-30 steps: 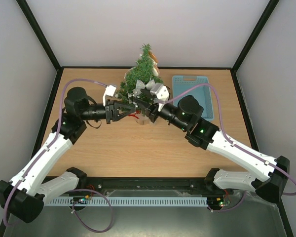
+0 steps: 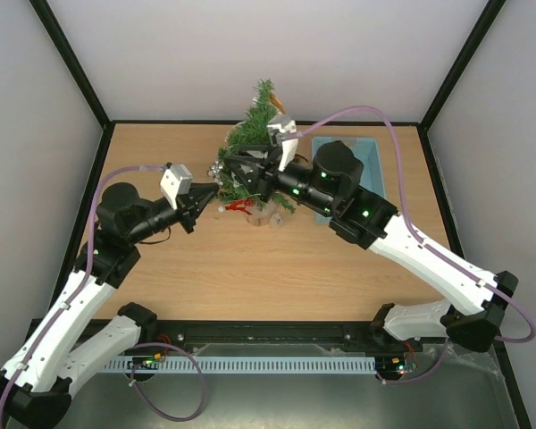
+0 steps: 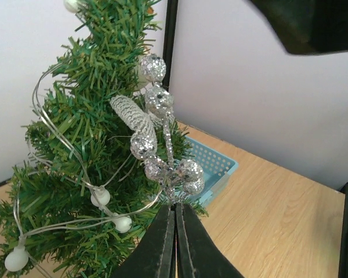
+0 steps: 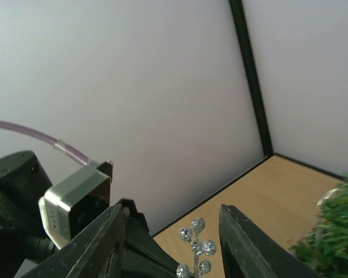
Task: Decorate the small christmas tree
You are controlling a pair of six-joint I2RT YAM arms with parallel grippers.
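The small green Christmas tree [image 2: 243, 136] stands at the back of the table, with white bulbs on a wire [image 3: 100, 197] around it. My left gripper is shut on the thin lower end of a silver glitter sprig [image 3: 159, 101], whose round beads rise above the fingertips in front of the tree. Seen from above, my left gripper [image 2: 218, 191] is beside the tree's left side. My right gripper [image 2: 229, 164] reaches across the tree and hides part of it. In the right wrist view its fingers [image 4: 243, 243] are apart, with the sprig [image 4: 196, 246] visible through the gap, beyond them.
A light blue basket [image 2: 368, 161] stands right of the tree, partly behind the right arm. A red ornament [image 2: 238, 206] shows low on the tree. The front of the wooden table [image 2: 250, 277] is clear.
The left gripper has drawn back to the left, the silver sprig still at its tips. The right gripper has shifted slightly left across the tree.
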